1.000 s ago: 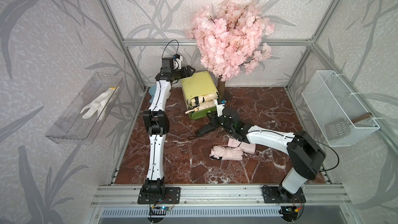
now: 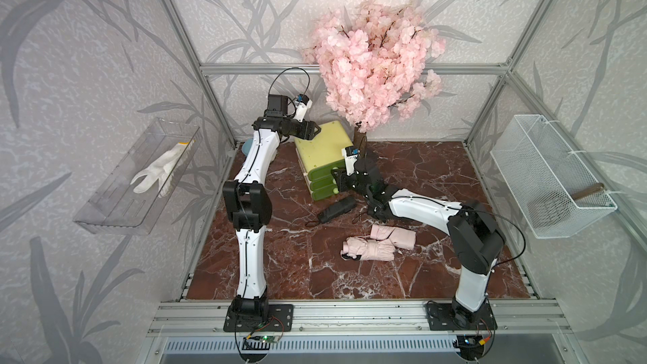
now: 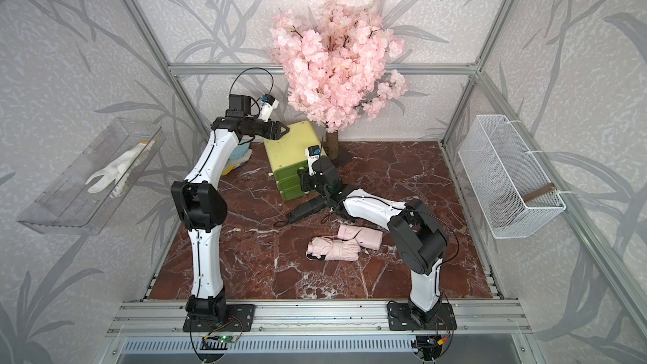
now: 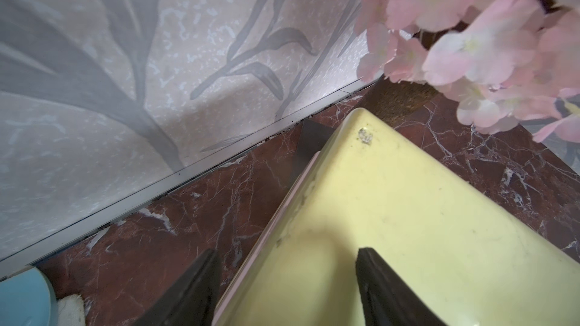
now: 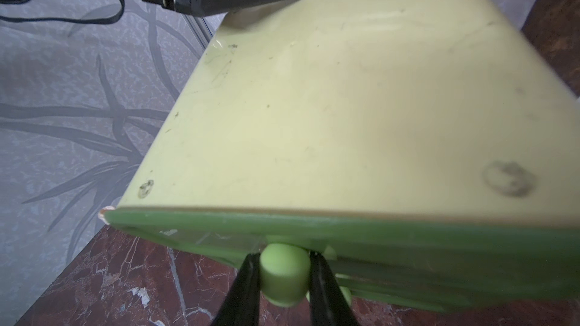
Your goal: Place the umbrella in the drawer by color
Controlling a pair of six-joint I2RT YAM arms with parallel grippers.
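Note:
The yellow-topped cabinet (image 2: 325, 145) has green drawer fronts (image 2: 325, 184), all standing closed. My right gripper (image 2: 339, 177) is at the top drawer. In the right wrist view, its fingers (image 5: 243, 292) flank the round green knob (image 5: 285, 274) closely; whether they grip it I cannot tell. Above the cabinet's top, near the back left, my left gripper is open and empty. A black umbrella (image 2: 336, 209) lies on the floor before the cabinet. Two pink umbrellas (image 2: 368, 248) (image 2: 393, 236) lie together nearer the front. The drawers' insides are hidden.
A vase with pink blossoms (image 2: 377, 54) stands behind the cabinet to the right. Something blue (image 4: 24, 298) lies left of the cabinet. A clear bin (image 2: 121, 195) and a white mesh basket (image 2: 539, 161) hang on the side walls. The front left floor is bare.
The top drawer, open with cream-coloured umbrellas showing a second ago, has slid in and hides them. My right gripper moved toward the cabinet with it; the left gripper shifted slightly right and forward.

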